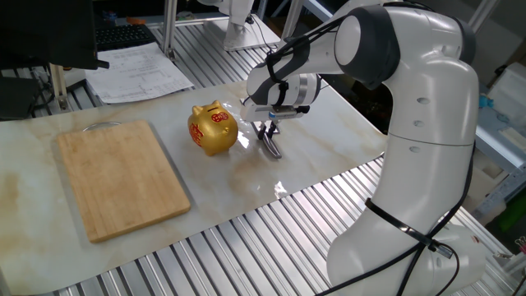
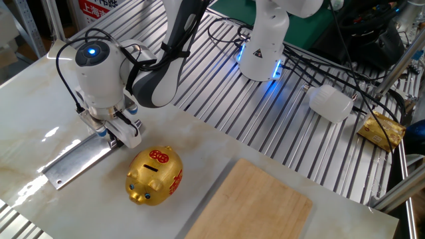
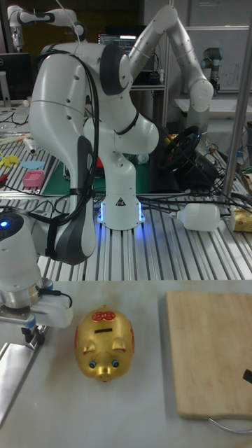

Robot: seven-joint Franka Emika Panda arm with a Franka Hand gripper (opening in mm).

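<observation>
A metal cleaver-like knife with a broad silver blade (image 2: 76, 161) and a hole near one corner is at my gripper (image 2: 116, 138). In exterior view 1 its curved silver handle (image 1: 272, 148) sticks out below the gripper (image 1: 267, 130), whose fingers point down around or against it. Exterior view 3 shows part of the blade (image 3: 13, 373) at the left edge, beside the gripper (image 3: 32, 336). Whether the fingers are closed on the knife is hidden by the gripper body. Close by stands a gold piggy bank (image 1: 214, 129) with red markings, not touching the gripper.
A wooden cutting board (image 1: 123, 181) with a wire handle lies on the pale tabletop (image 1: 238, 185), on the piggy bank's other side from the gripper. Papers (image 1: 136, 74) lie behind. A slatted metal surface (image 2: 219, 99) borders the tabletop, with a white bottle-like object (image 2: 330, 103) on it.
</observation>
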